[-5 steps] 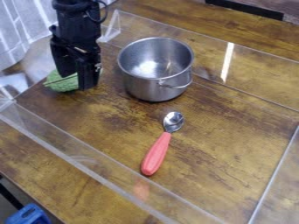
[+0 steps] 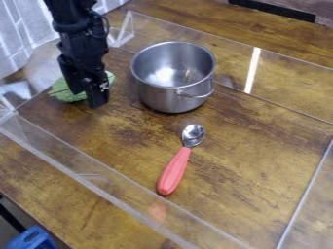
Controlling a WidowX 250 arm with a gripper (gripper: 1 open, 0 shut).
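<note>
My black gripper (image 2: 86, 89) hangs at the upper left, low over a green object (image 2: 64, 91) that it partly covers. Whether its fingers are open or shut, or hold anything, is unclear. A steel pot (image 2: 173, 73) stands to the right of the gripper. A spoon with a pink handle (image 2: 174, 170) lies on the wooden surface (image 2: 260, 146) below the pot, its metal bowl toward the back.
Clear panels edge the wooden surface along the left, back and right. A blue object (image 2: 29, 239) shows at the bottom left corner. The right half of the surface is clear.
The gripper has shifted slightly over the green object, with small changes in its pose. The pot and spoon have not visibly moved.
</note>
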